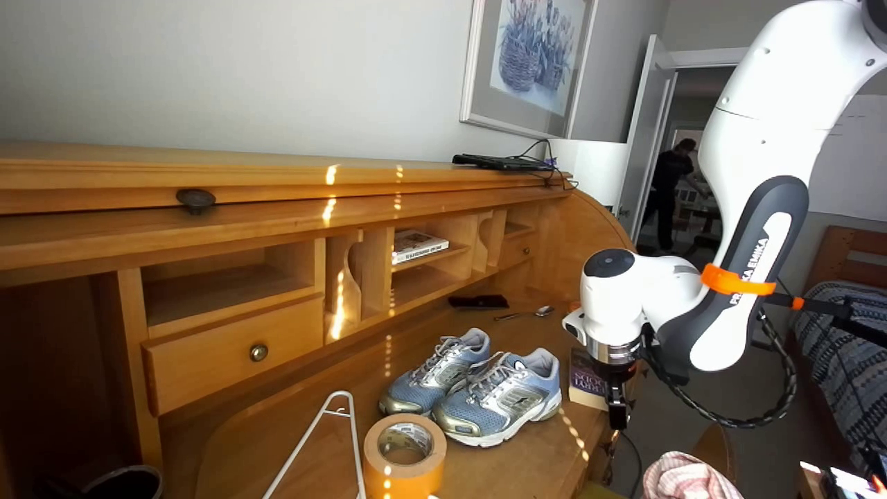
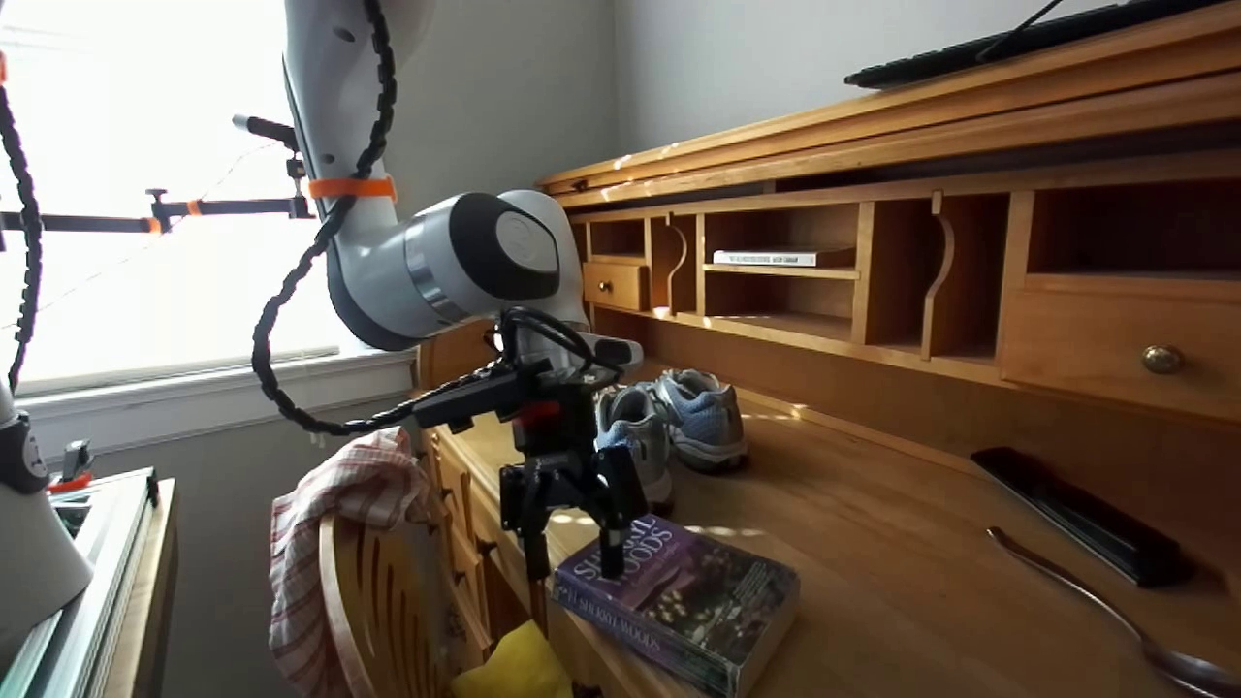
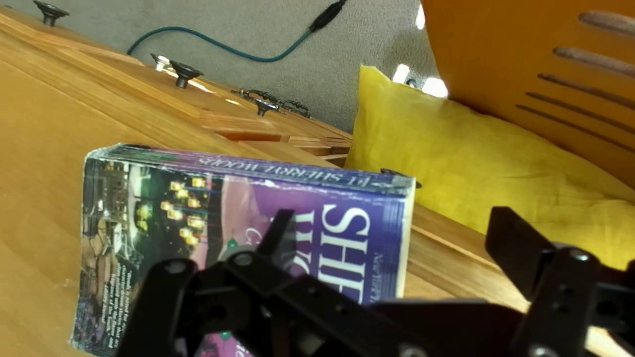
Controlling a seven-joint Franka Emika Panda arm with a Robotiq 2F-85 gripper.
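Note:
A thick paperback book (image 3: 262, 220) with a purple and dark cover lies flat at the desk's front edge. In exterior view 2 the same book (image 2: 698, 582) is below and to the right of my gripper (image 2: 575, 560). The gripper is open, pointing down, its fingers empty. One finger (image 3: 277, 232) appears over the cover in the wrist view. The other finger (image 3: 512, 244) stands past the book's end, on the side of the desk edge. Whether either finger touches the book, I cannot tell. Exterior view 1 shows the book (image 1: 587, 387) partly behind the gripper (image 1: 617, 420).
Blue-grey running shoes (image 1: 499, 399) stand close to the book. A tape roll (image 1: 405, 457) and a white hanger (image 1: 349, 432) lie nearer exterior view 1. A spoon (image 2: 1094, 593) and black case (image 2: 1082, 512) are farther along. A chair with a yellow cushion (image 3: 476, 160) adjoins the desk.

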